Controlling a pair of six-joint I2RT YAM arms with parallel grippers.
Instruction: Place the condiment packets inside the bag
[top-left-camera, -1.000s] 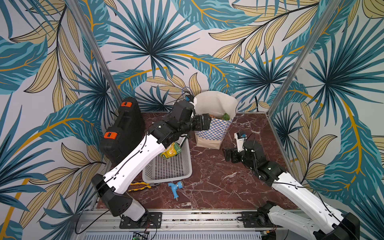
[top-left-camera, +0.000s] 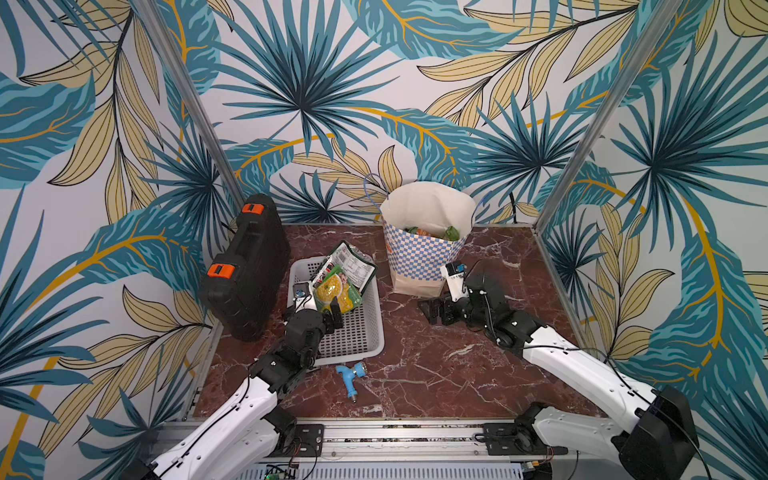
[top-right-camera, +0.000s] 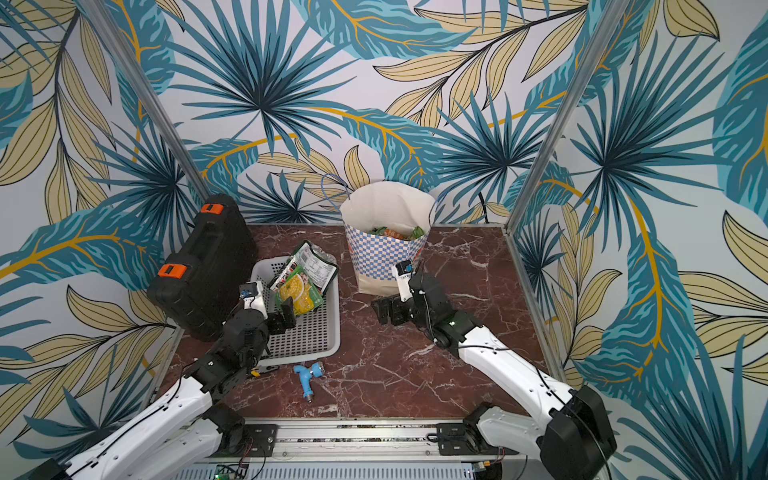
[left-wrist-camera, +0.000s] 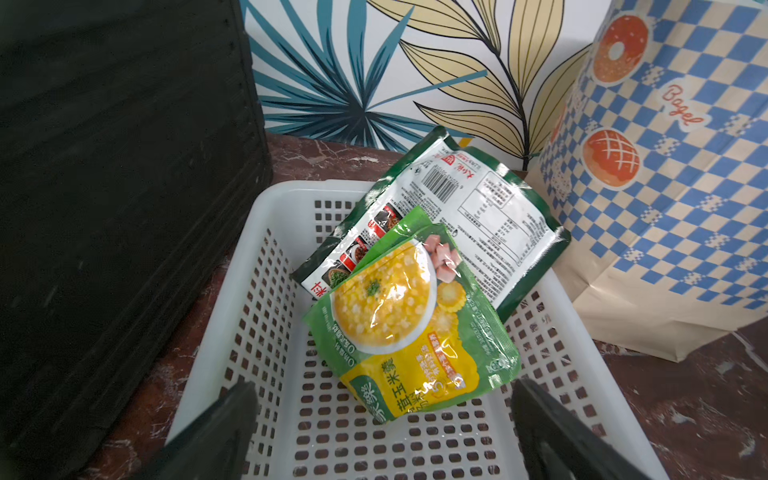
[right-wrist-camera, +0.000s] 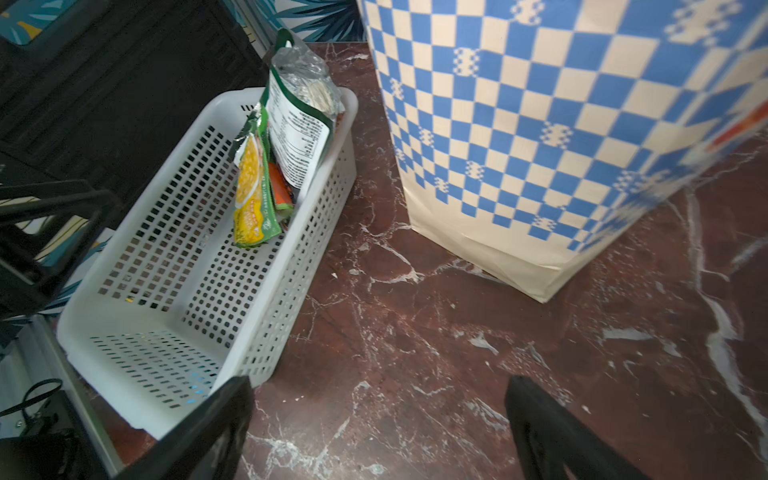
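In the white basket (left-wrist-camera: 216, 344) lie a green-yellow corn soup packet (left-wrist-camera: 408, 328) and, behind it, a silver-backed packet with dark green edges (left-wrist-camera: 480, 216). The blue-checked paper bag (top-left-camera: 416, 256) stands upright right of the basket, with colourful packets (top-left-camera: 448, 234) visible inside its opening. My left gripper (top-left-camera: 312, 315) is open over the near part of the basket, short of the packets, nothing between its fingers. My right gripper (top-left-camera: 434, 312) is open above the table just in front of the bag, empty.
A black case (top-left-camera: 240, 288) stands along the left edge beside the basket. A blue toy-like object (top-left-camera: 349, 376) lies in front of the basket. The table's front right is clear beneath the right arm.
My left gripper has moved from the bag's mouth back over the basket and toward the front. My right gripper has shifted left toward the bag's front.
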